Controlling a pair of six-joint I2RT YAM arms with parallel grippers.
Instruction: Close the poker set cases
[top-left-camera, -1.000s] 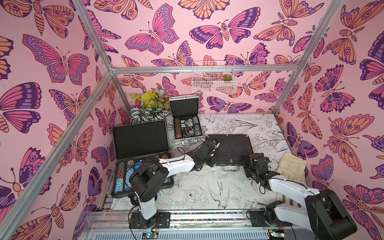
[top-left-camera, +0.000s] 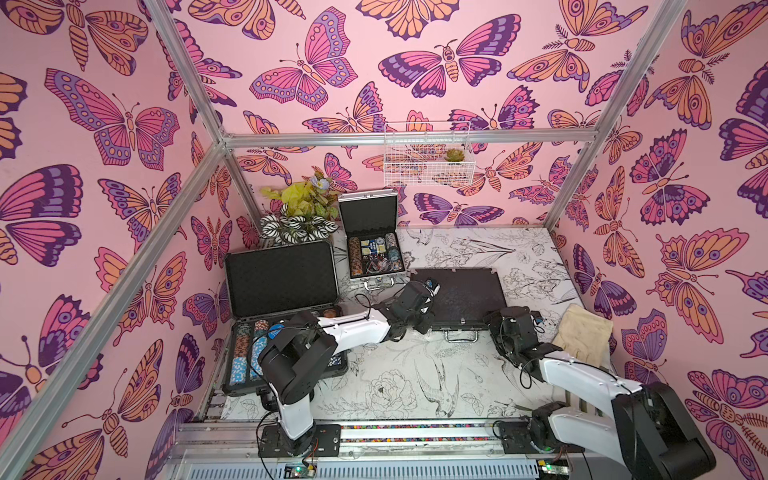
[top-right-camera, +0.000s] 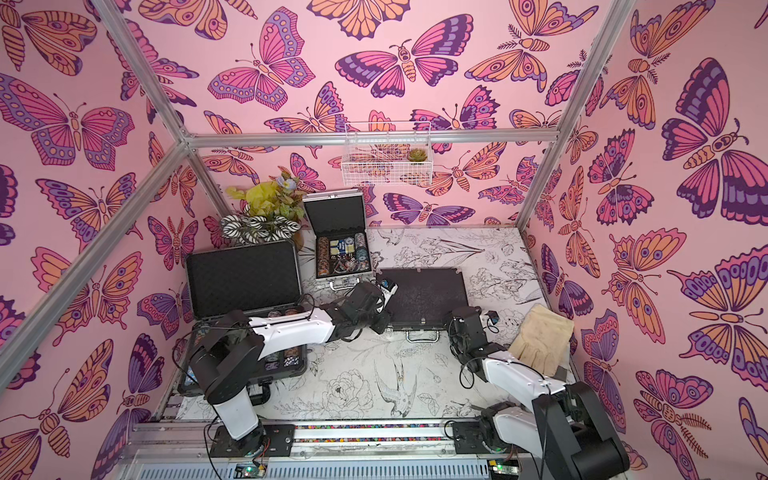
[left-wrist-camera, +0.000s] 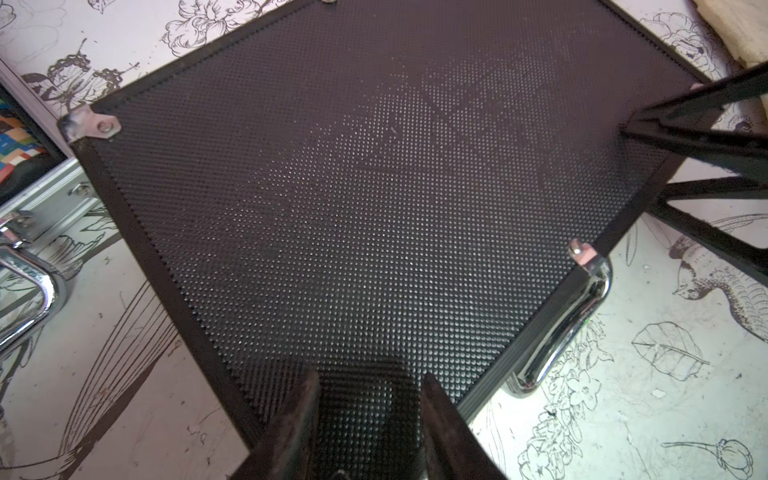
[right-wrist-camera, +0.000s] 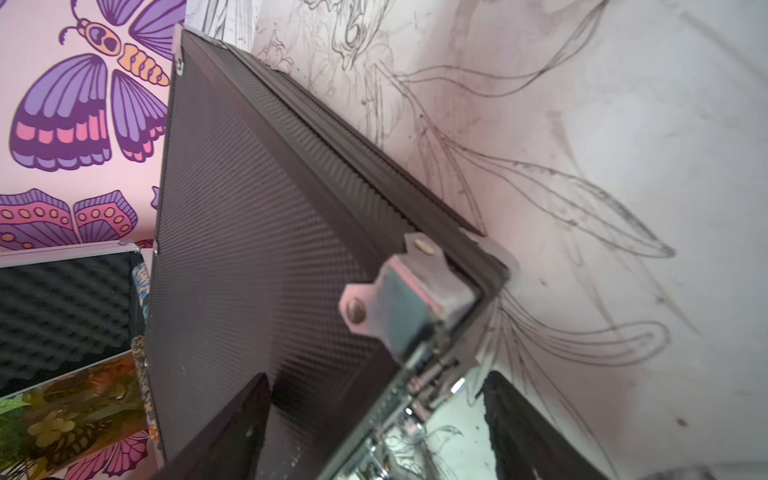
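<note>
Flat and shut on the table lies a black case (top-left-camera: 464, 297), its lid filling much of the left wrist view. Its silver handle (left-wrist-camera: 565, 332) faces the front. My left gripper is over the lid near its front left corner, fingers apart; whether they clasp anything is unclear. Open at the front right corner, my right gripper has its fingers to either side of the metal corner piece (right-wrist-camera: 408, 300). On the left a large black case (top-left-camera: 281, 278) stands open with chips inside, partly behind my left arm. A smaller silver case (top-left-camera: 368, 214) behind is open too.
Beige gloves (top-left-camera: 582, 334) lie right of my right arm. A plant (top-left-camera: 304, 209) stands in the back left corner. The wire basket (top-left-camera: 428, 164) hangs on the rear wall. Table space is clear in front of and behind the shut case.
The right arm has shifted only very slightly. My left arm and all the cases look the same as before.
</note>
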